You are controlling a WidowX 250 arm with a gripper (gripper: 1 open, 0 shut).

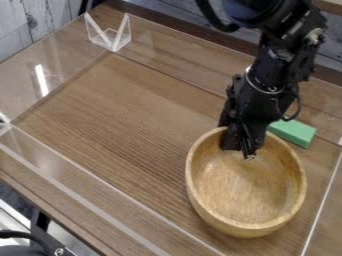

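My black gripper (241,140) reaches down from the upper right onto the back-left rim of a wooden bowl (247,200), shut on that rim as far as I can tell; the fingertips are dark and partly hidden against it. The bowl is empty and sits at the lower right of the wooden table. A green block (291,132) lies behind the bowl to the right, partly hidden by the gripper.
The wooden table (107,120) is clear across the left and middle. A clear plastic bracket (110,35) stands at the back left corner. Table edges run along the left and back.
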